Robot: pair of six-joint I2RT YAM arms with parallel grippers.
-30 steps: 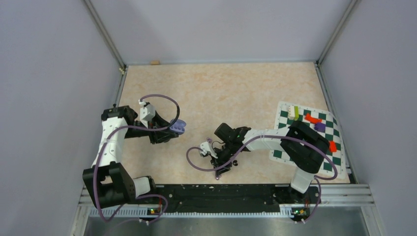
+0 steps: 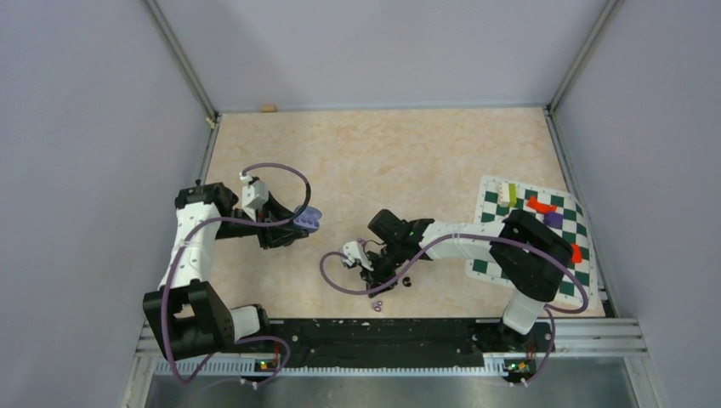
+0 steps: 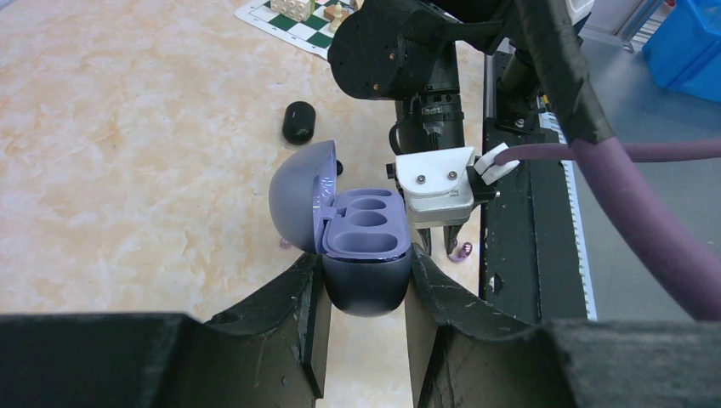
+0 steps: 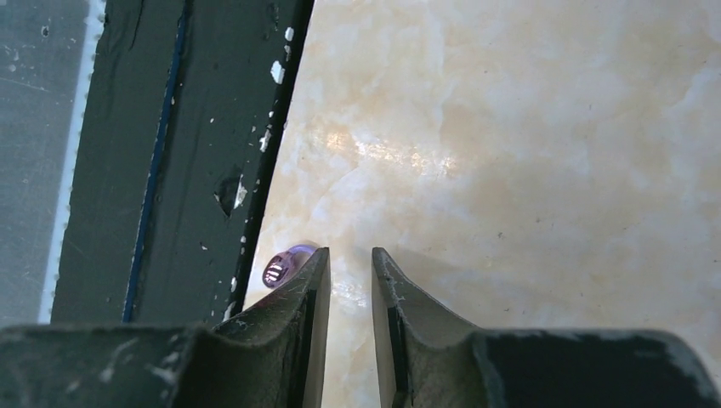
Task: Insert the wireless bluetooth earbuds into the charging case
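Note:
The purple charging case point(image 3: 370, 255) hangs with its lid up and its hollows empty, my left gripper shut on its body. In the top view that case point(image 2: 308, 218) is held above the table's left part. A purple earbud lies on the table by the front edge; the left wrist view shows this earbud point(image 3: 461, 252) near the right fingers. My right gripper is part open with bare table between its fingertips, the earbud just left of them. A second purple piece point(image 3: 285, 244), perhaps the other earbud, is partly hidden behind the case.
A black oval object point(image 3: 298, 123) and a smaller dark one lie near the right arm. A checkered board point(image 2: 489, 270) with coloured blocks stands at the right. The dark front edge point(image 4: 255, 200) runs close beside the earbud. The table's back half is clear.
My right gripper has shifted back from the front edge, and the earbud there shows more clearly, a little to the right of before. The left arm and case stay still.

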